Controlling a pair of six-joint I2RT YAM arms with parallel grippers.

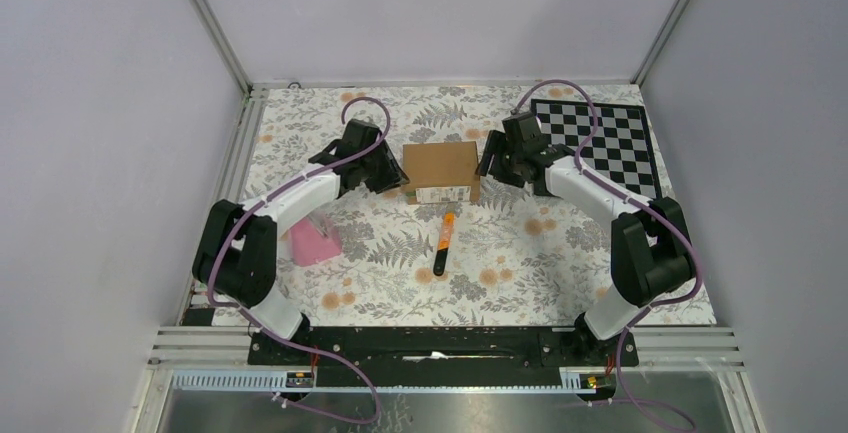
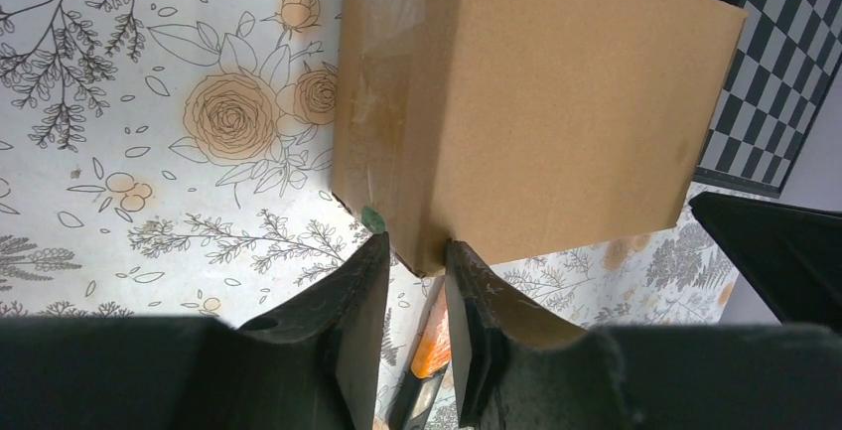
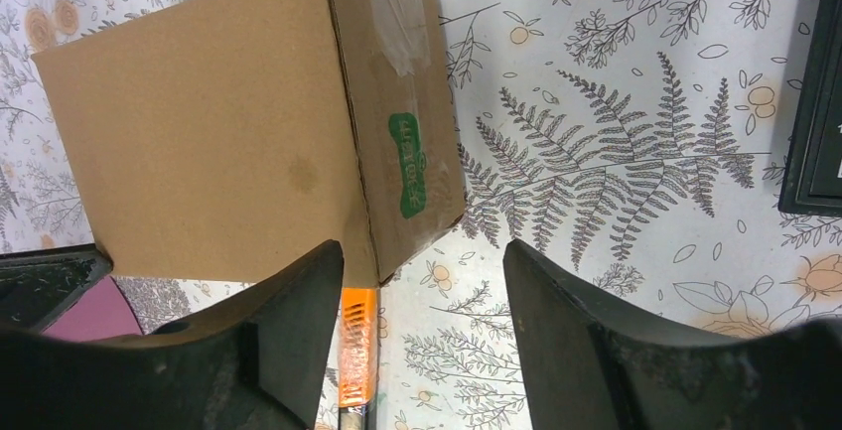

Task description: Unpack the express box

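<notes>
The closed brown express box (image 1: 440, 163) lies in the middle of the table, a white label on its front side. At its left side hovers my left gripper (image 1: 402, 185); in the left wrist view its fingertips (image 2: 371, 256) are a small gap apart, close to a lower corner of the box (image 2: 556, 102). Beside the box's right side is my right gripper, part open, its left finger overlapping the box corner in view. Neither gripper holds anything that shows. An orange and black box cutter (image 1: 443, 245) rests in front of the box.
A pink container (image 1: 314, 241) stands at the left front, partly behind the left arm. The checkerboard (image 1: 610, 143) fills the back right. Patterned cloth is clear in the front middle around the cutter.
</notes>
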